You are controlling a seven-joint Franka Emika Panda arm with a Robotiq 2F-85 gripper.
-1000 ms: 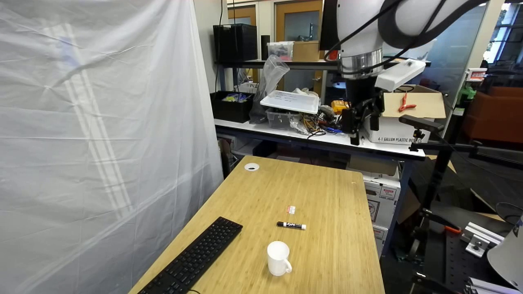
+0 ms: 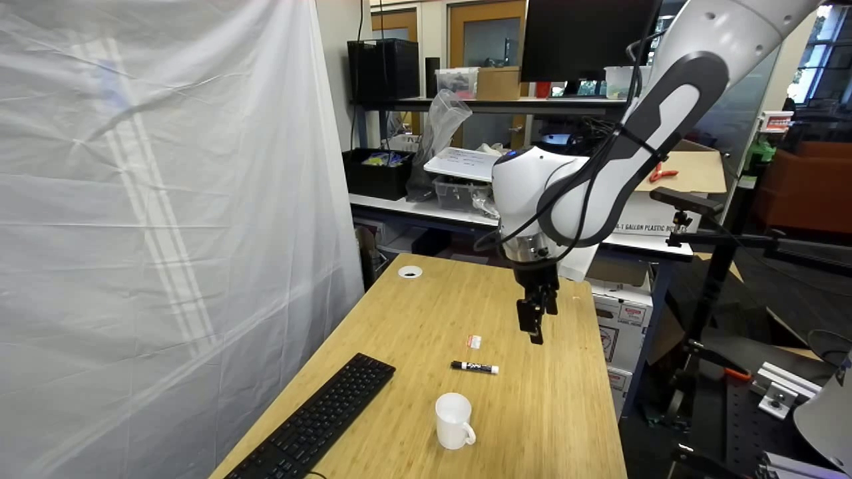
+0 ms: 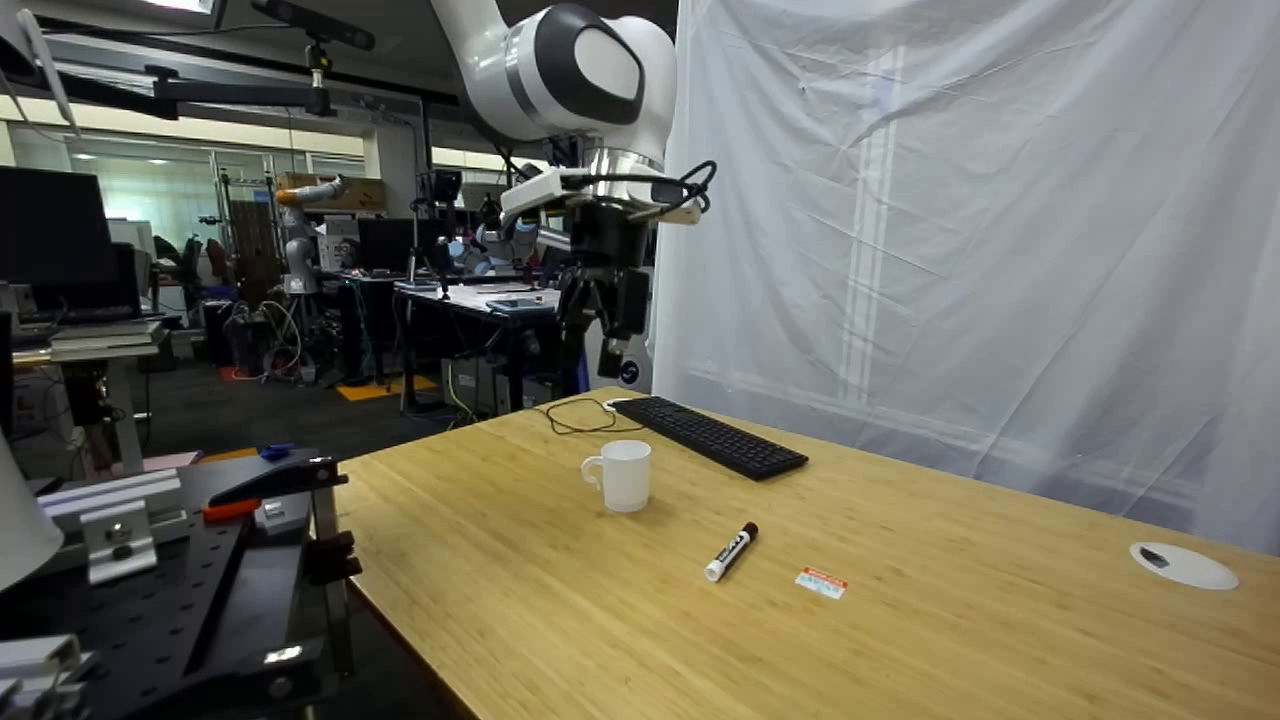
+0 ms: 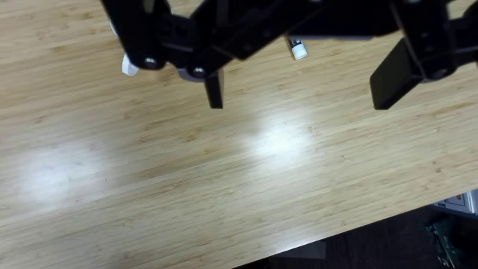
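Above the wooden table hangs my gripper, open, with only bare tabletop visible between its fingers. In exterior view 1 the gripper is to the right of a black and white marker lying on the table. The white end of the marker shows at the top of the wrist view, the rest hidden behind the gripper body. A white mug stands upright close to the marker, its handle partly visible in the wrist view. A small red and white label lies flat near the marker.
A black keyboard runs along the table's curtain side, its cable beyond the mug. A round white grommet sits at the far end. Table edge crosses the bottom right of the wrist view; the tabletop below the gripper is clear.
My arm has come down and left in exterior view 1, from in front of the shelf to above the table. The mug, marker, label and keyboard have not moved.
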